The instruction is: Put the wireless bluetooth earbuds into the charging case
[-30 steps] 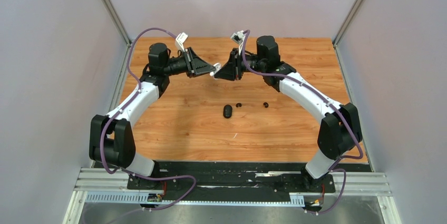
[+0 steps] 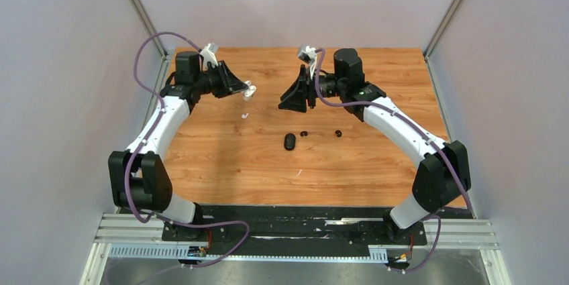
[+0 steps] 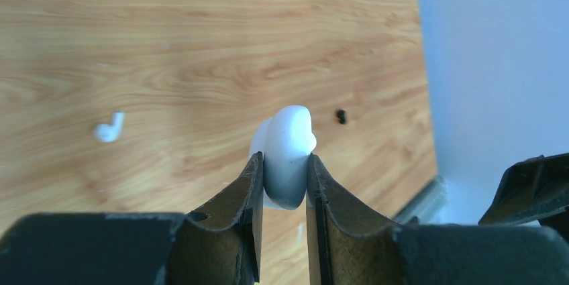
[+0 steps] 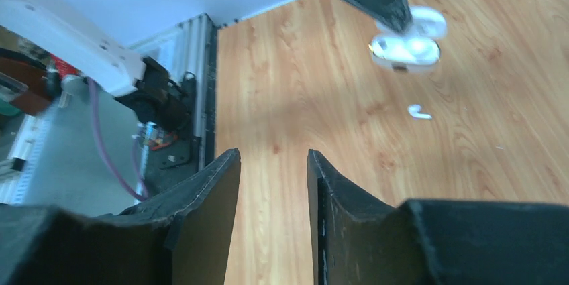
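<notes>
The white charging case (image 2: 249,90) is in my left gripper (image 2: 243,88), which is shut on it above the table. Its lid stands open in the right wrist view, where the case (image 4: 404,51) shows a rounded white bump inside; whether that is an earbud I cannot tell. A white earbud (image 2: 245,116) lies on the wood below the case, also in the left wrist view as the earbud (image 3: 109,127). My right gripper (image 2: 292,98) hovers to the right of the case, apart from it. Its fingers (image 4: 209,211) stand open with nothing between them.
A black case (image 2: 290,141) lies mid-table, with small black earbuds (image 2: 304,133) (image 2: 338,133) behind and to its right. A thin white mark (image 2: 299,172) is nearer the front. Most of the wood is bare.
The left gripper has moved left with the case, away from the right gripper, which opened. A white earbud now lies on the table where none showed 0.9 s ago.
</notes>
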